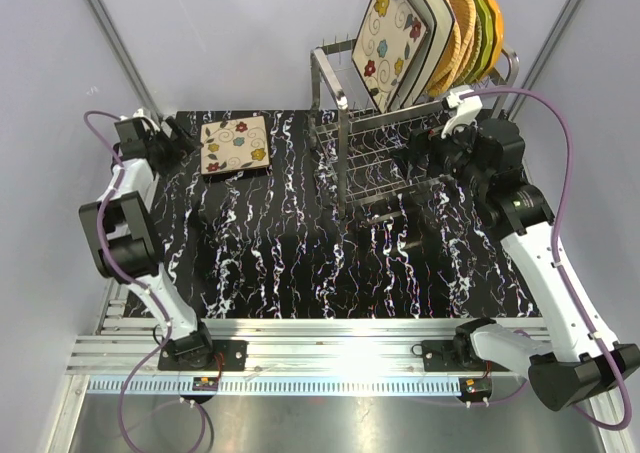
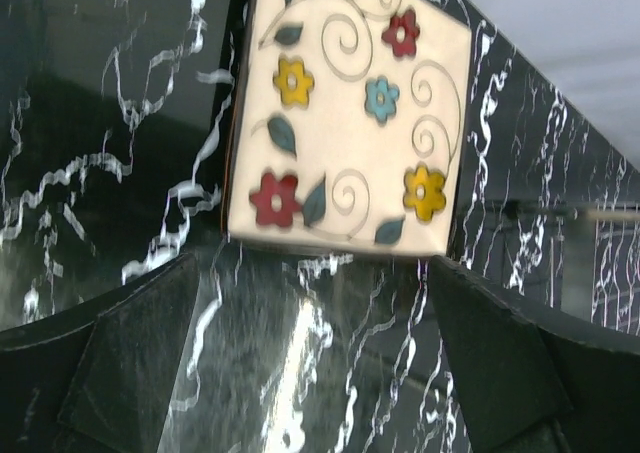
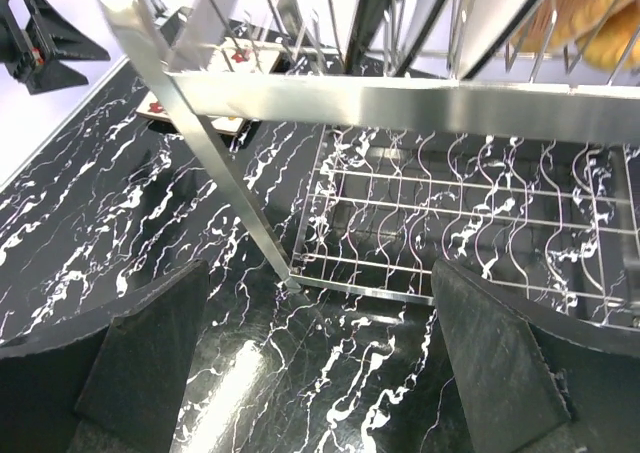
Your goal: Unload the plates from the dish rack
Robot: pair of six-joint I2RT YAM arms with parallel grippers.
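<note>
A square cream plate with flowers and vines [image 1: 235, 146] lies flat on the black marbled table, at the back left. My left gripper [image 1: 182, 136] stands open just left of it, apart from it; in the left wrist view the flowered plate [image 2: 350, 113] lies ahead of the parted fingers [image 2: 110, 363]. More plates stand on edge in the dish rack's upper tier: a flowered square plate [image 1: 390, 43] in front, then orange, green and yellow round ones [image 1: 490, 33] behind. My right gripper [image 1: 405, 158] is open and empty in front of the metal rack [image 1: 343, 158].
The rack's lower wire shelf [image 3: 450, 218] is empty. Its front rail [image 3: 400, 103] crosses above the right gripper's view, with a slanting post [image 3: 235, 188] at the left. The table's middle and front [image 1: 290, 263] are clear.
</note>
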